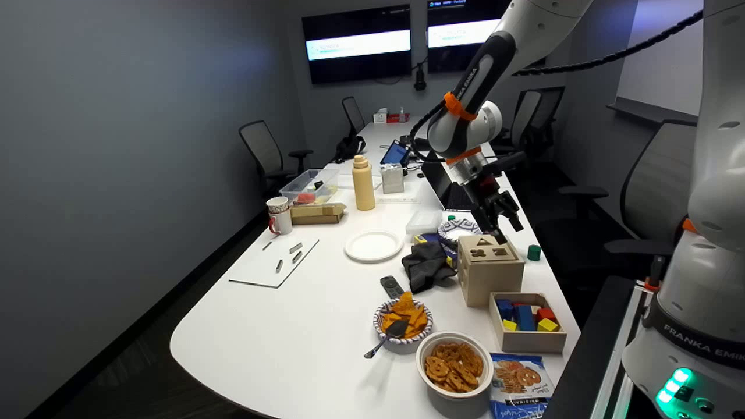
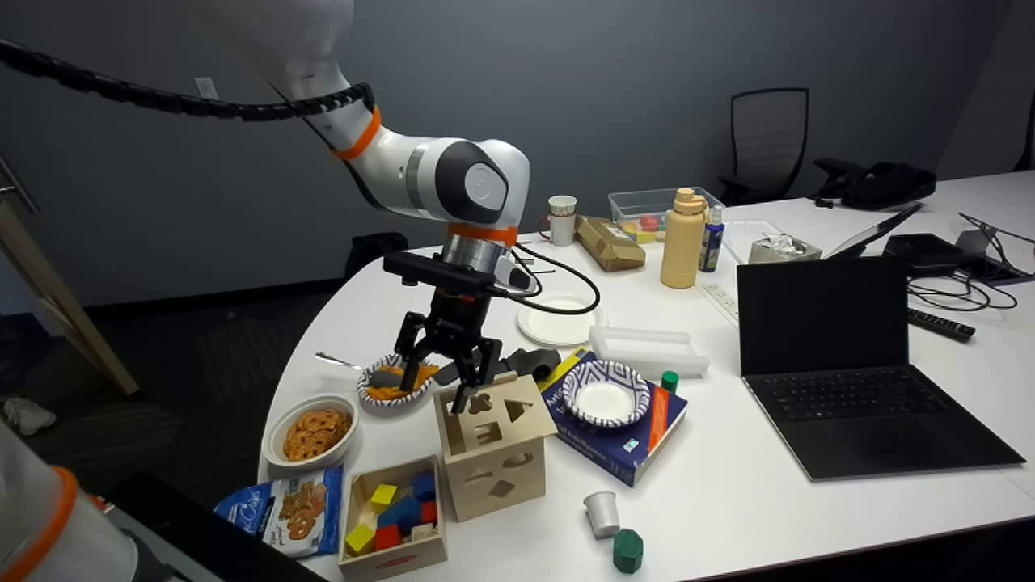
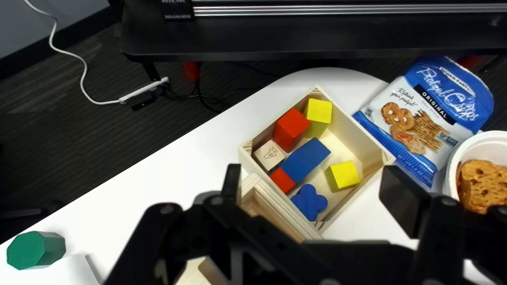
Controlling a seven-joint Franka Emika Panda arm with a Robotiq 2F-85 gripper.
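Note:
In the second exterior view my gripper (image 2: 438, 396) hangs above the wooden shape-sorter box (image 2: 497, 464), its fingers wide apart. Nothing shows between them. The box's top has cut-out shapes, and more are cut in its side. Next to it stands an open wooden tray (image 2: 441, 549) of coloured blocks. From the wrist, a yellow block (image 3: 342, 175), a blue flower-shaped block (image 3: 309, 202) and a red block (image 3: 290, 127) are clear inside that tray. My gripper looks open there too, and its body hides most of the sorter box. A green block (image 2: 627, 550) lies on the table.
A pretzel bag (image 1: 521, 383), a bowl of pretzels (image 1: 454, 365) and a bowl of chips (image 1: 403, 320) crowd the tray's side. A book (image 2: 621, 441) with a patterned bowl, a small cup (image 2: 601, 513) and a laptop (image 2: 873, 417) stand beyond the box. The table's near left is clear.

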